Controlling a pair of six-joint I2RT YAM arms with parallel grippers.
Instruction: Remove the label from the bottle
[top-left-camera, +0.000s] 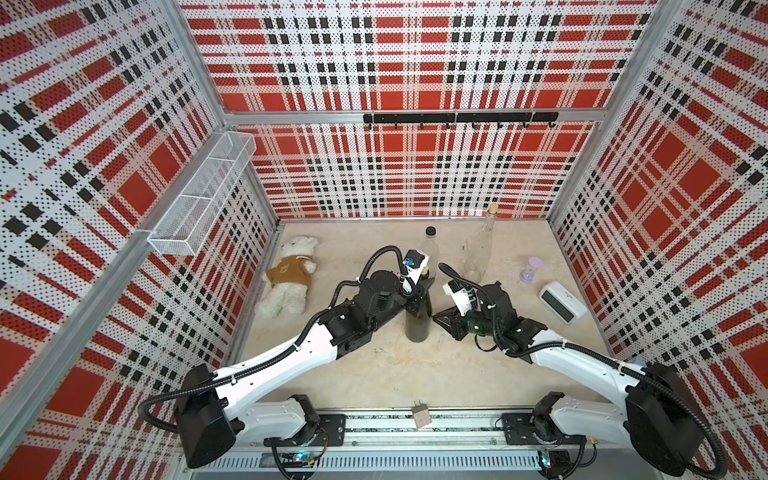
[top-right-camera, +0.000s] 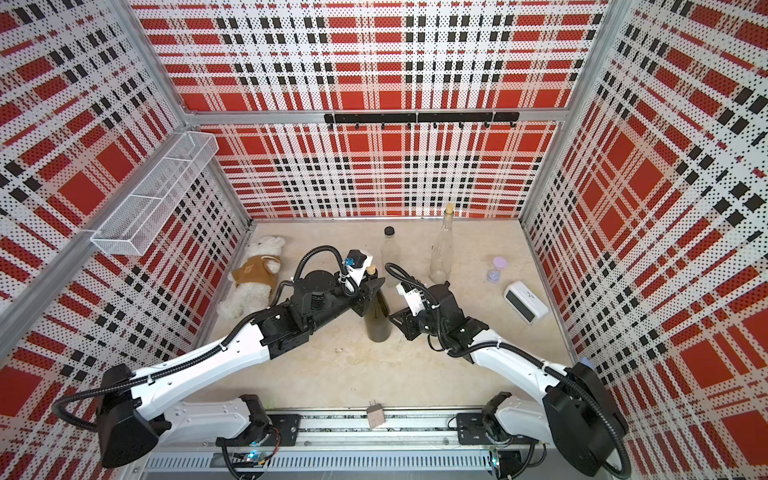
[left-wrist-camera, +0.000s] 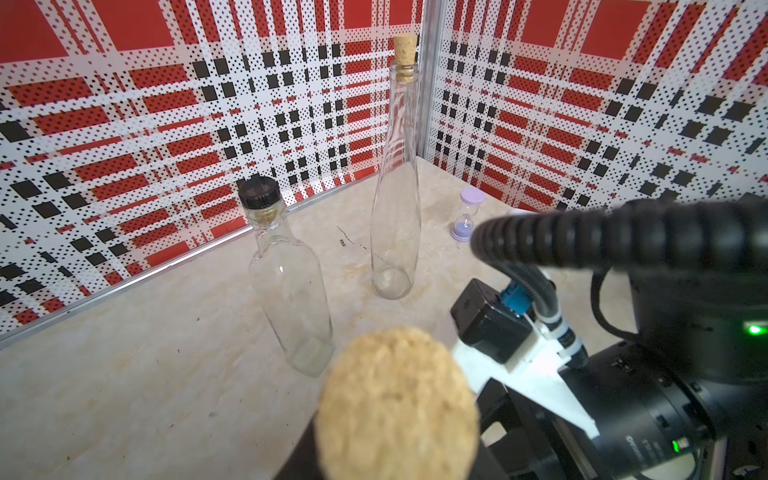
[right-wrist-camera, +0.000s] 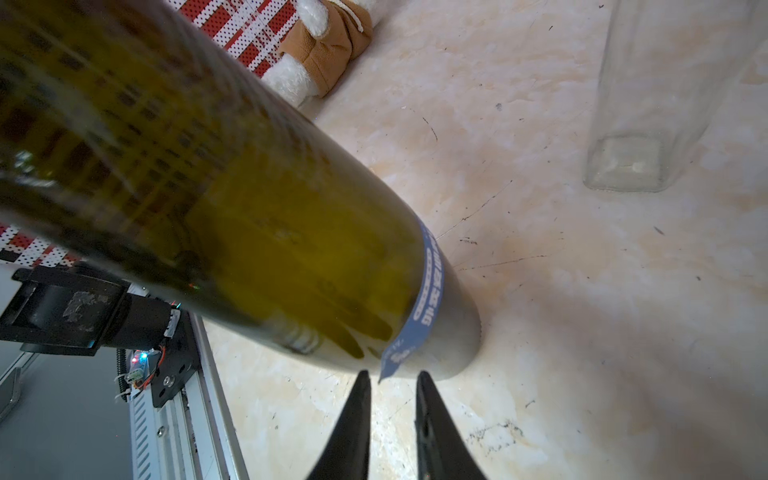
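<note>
The dark green bottle (top-left-camera: 417, 324) stands upright mid-table, my left gripper (top-left-camera: 419, 292) shut round its corked neck; the cork (left-wrist-camera: 397, 392) fills the bottom of the left wrist view. Low on the bottle's body, a narrow blue label (right-wrist-camera: 420, 300) with white print shows in the right wrist view, its lower end a loose-looking point. My right gripper is part open just below that end, two thin fingertips apart with nothing visible between them.
Two clear bottles stand behind, one black-capped (left-wrist-camera: 288, 296), one tall and corked (left-wrist-camera: 393, 224). A teddy bear (top-left-camera: 288, 280) lies left; an hourglass (top-left-camera: 529, 270) and white device (top-left-camera: 563, 302) are right. The front table is clear.
</note>
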